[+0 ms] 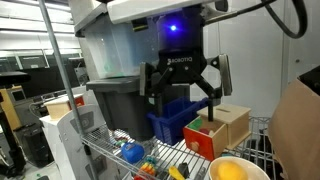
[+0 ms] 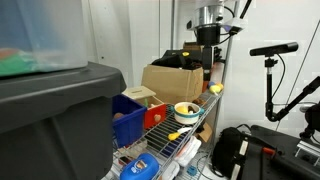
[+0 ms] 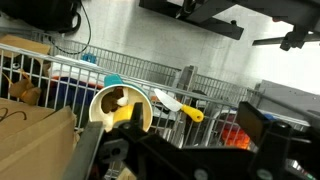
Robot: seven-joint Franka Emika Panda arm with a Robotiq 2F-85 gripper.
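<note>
My gripper (image 1: 187,92) hangs over the wire rack, its fingers spread wide with nothing held between them. A white bowl (image 1: 238,170) containing a yellow object (image 1: 231,172) sits on the rack at the lower right of exterior view 1. From the wrist view, that bowl (image 3: 98,108) appears near the left finger (image 3: 95,140), below the gripper. A utensil with a yellow handle (image 3: 193,113) lies between the open fingers in that view, apparently well beneath them. The blue round object (image 1: 132,152) rests farther left on the rack.
Behind the rack's items stand a blue bin (image 1: 172,122), a wooden box (image 1: 230,125) and a big dark grey container (image 2: 60,130). A cardboard box (image 2: 172,85) borders the rack. Floor (image 3: 130,40) shows beyond the rack's wire edge.
</note>
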